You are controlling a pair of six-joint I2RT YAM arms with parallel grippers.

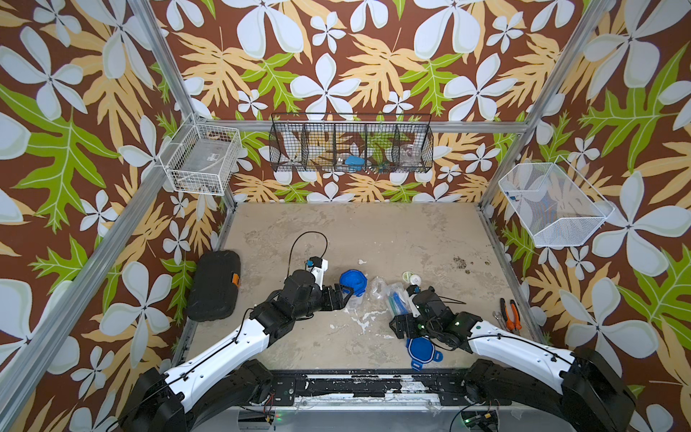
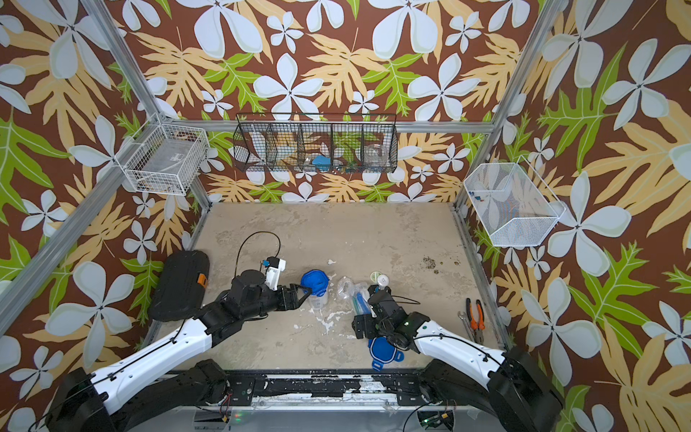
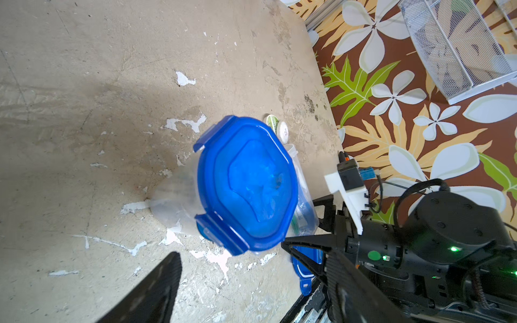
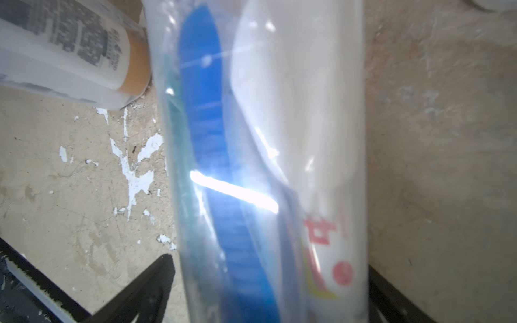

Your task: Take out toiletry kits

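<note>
My left gripper [image 1: 338, 296] stands open beside a clear container with a blue lid [image 1: 352, 280]. In the left wrist view the blue lid [image 3: 253, 177] faces the camera, just ahead of the two fingers. My right gripper [image 1: 403, 328] is low over the table, its fingers apart. A clear toiletry kit [image 4: 264, 161] with a blue toothbrush and a white tube fills the right wrist view, reaching down between the fingers. Whether both fingers touch it cannot be told. From above, the same kit [image 1: 397, 297] lies partly beneath the right gripper.
Another clear container [image 1: 375, 289] lies between the grippers. A second blue lid [image 1: 419, 350] sits below the right gripper. Small round items [image 1: 411, 278] lie behind it. Orange-handled pliers [image 1: 511, 314] and a black case [image 1: 213, 286] flank the table. The table's back half is clear.
</note>
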